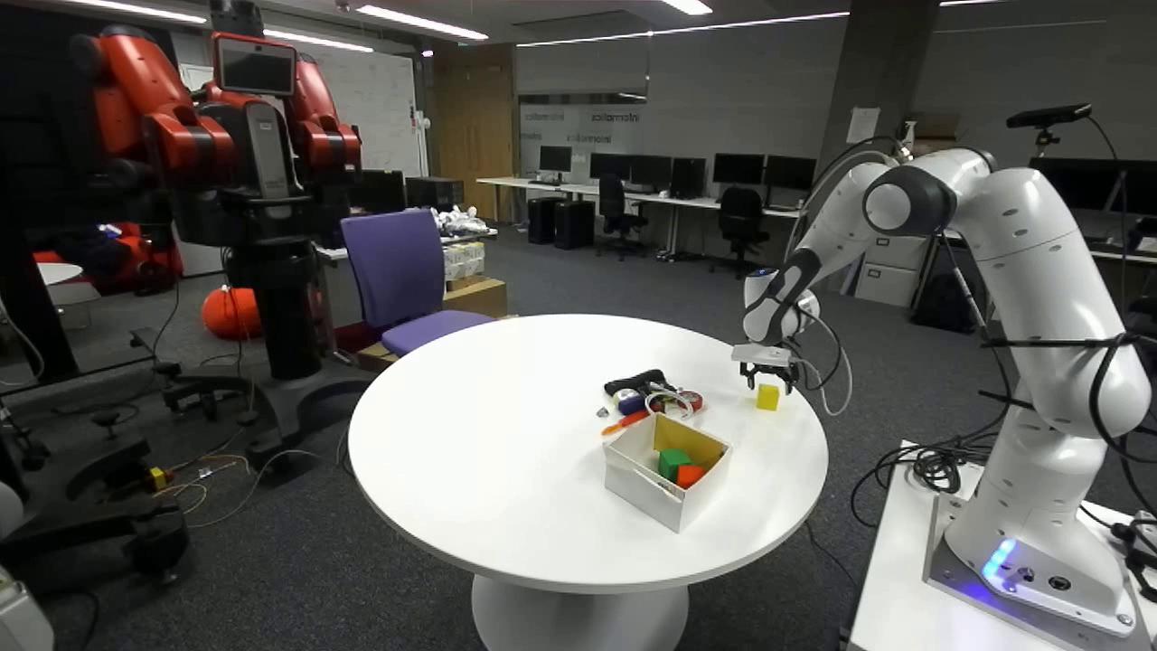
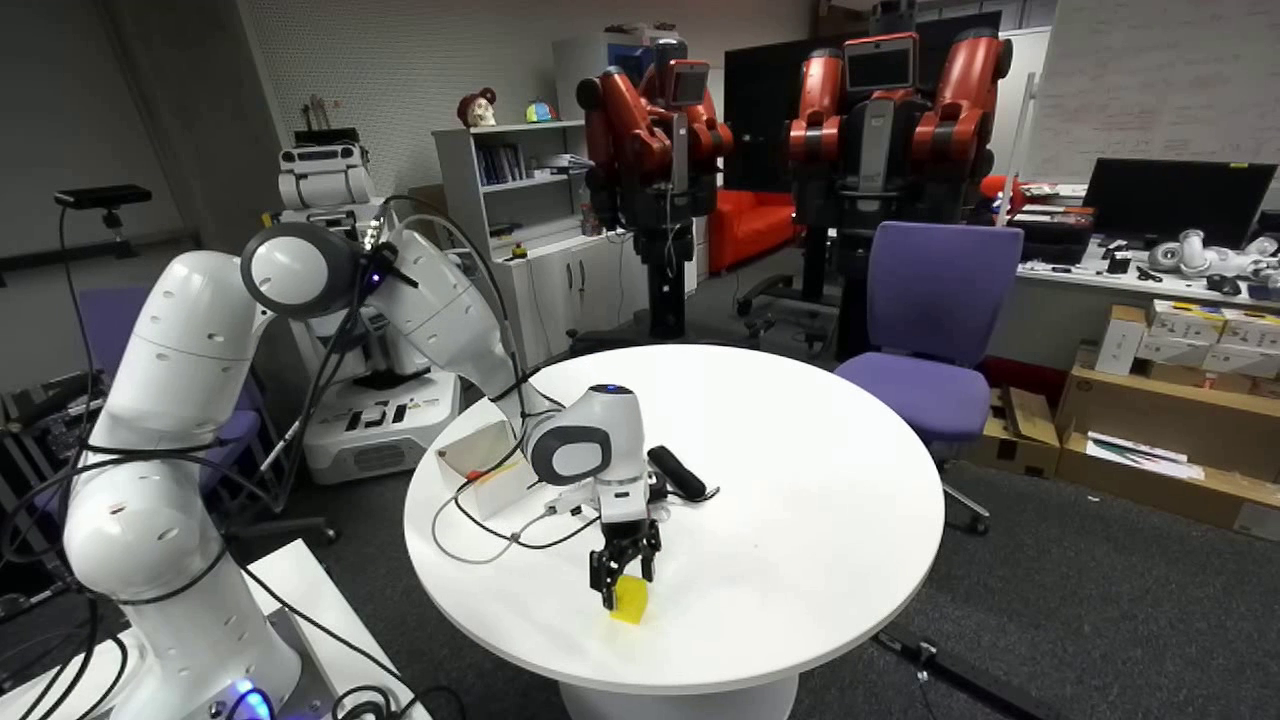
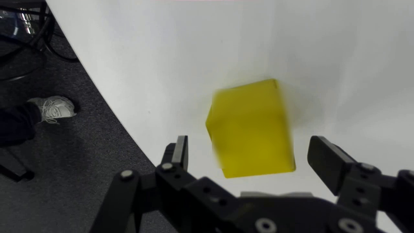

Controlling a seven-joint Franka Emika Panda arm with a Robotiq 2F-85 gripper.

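A yellow cube (image 3: pixel 252 132) rests on the white table near its edge; the wrist view shows it between and slightly beyond the fingertips, with clear space on both sides. My gripper is open and holds nothing. In exterior view 1 the gripper (image 1: pixel 769 382) hangs low, just behind and above the yellow cube (image 1: pixel 767 397). From exterior view 2, the black fingers (image 2: pixel 649 554) appear right above the cube (image 2: pixel 630 600), partly covering it. An open white box (image 1: pixel 653 490) holds a green block (image 1: pixel 672 463) and a red block (image 1: pixel 690 476).
Beside the box lies a cluster of small items: a black object (image 1: pixel 635 381), an orange tool (image 1: pixel 625 422) and a white cable loop (image 1: pixel 670 402). Most of the white table (image 1: pixel 488 434) is bare on the side away from the arm.
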